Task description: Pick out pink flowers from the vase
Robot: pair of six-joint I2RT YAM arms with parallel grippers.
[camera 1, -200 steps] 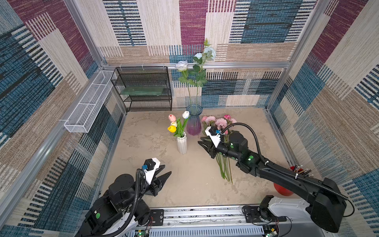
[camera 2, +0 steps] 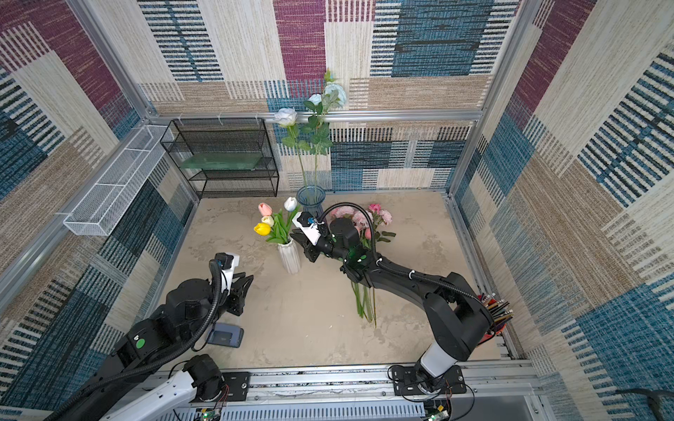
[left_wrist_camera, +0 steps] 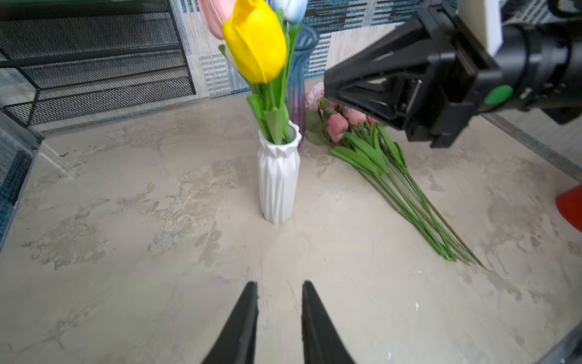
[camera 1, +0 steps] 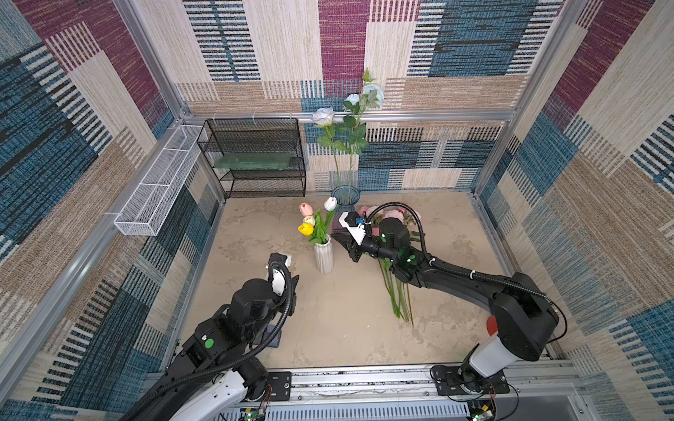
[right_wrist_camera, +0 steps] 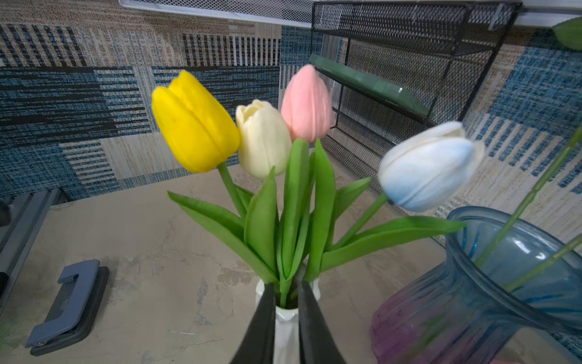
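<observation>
A white ribbed vase stands mid-table holding a pink tulip with yellow, cream and pale white tulips. My right gripper is beside the vase, to its right, fingers close together; whether anything sits between them is unclear. My left gripper is lower at the front left, open with nothing visible between its fingers. Pink flowers lie with long stems on the table, partly hidden behind the right arm.
A tall blue-purple vase with white roses stands behind the tulips. Black shelves are at the back left, a grey object near the left arm and a red pen holder at right. The left table is clear between the grey object and the shelves.
The right gripper moved left and back toward the tulip vase during the last second. The left gripper has risen and moved back from the front edge in the last second.
</observation>
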